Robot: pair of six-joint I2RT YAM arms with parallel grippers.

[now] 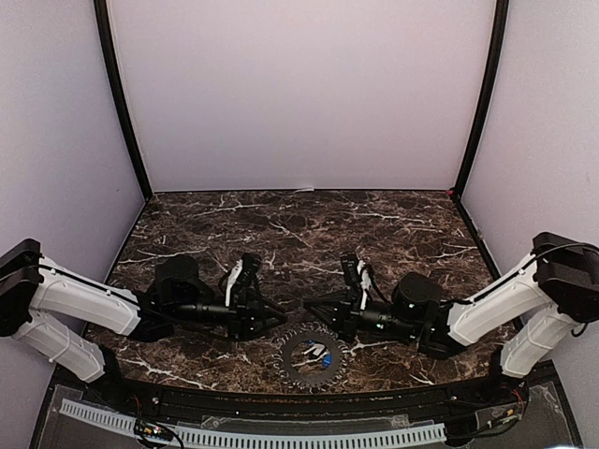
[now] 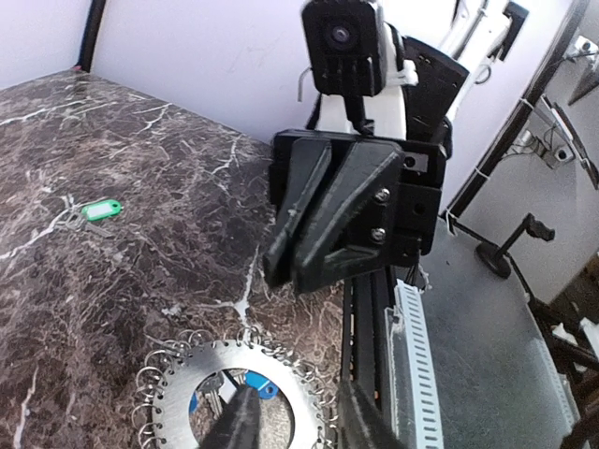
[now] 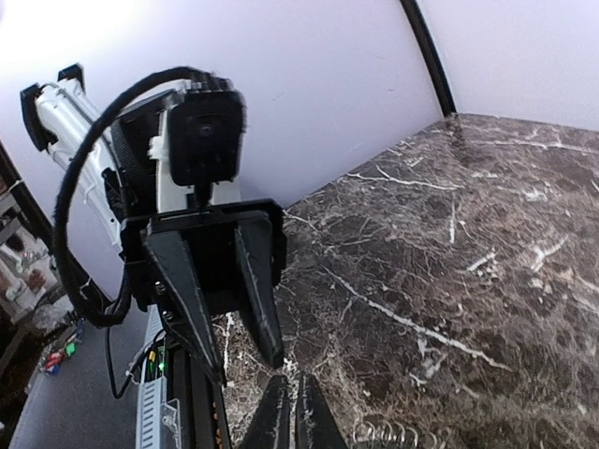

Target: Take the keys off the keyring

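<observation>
A flat grey keyring (image 1: pixel 291 365), with small wire loops round its rim, lies on the marble table just in front of my two grippers. Keys with blue heads (image 2: pixel 259 382) show inside its circle; whether they are joined to it I cannot tell. My left gripper (image 1: pixel 280 316) hovers over the table left of centre, its fingers apart. Facing it, my right gripper (image 1: pixel 309 307) has its fingertips (image 3: pixel 284 412) parted by a narrow gap. Neither gripper has anything between its fingers. In the right wrist view, only the wire loops (image 3: pixel 388 434) appear at the bottom edge.
In the left wrist view, a green tag (image 2: pixel 101 210) lies on the table, with something thin and metallic beside it (image 2: pixel 70 221). A perforated white rail (image 1: pixel 281 438) runs along the front. The back of the table (image 1: pixel 309 210) is bare.
</observation>
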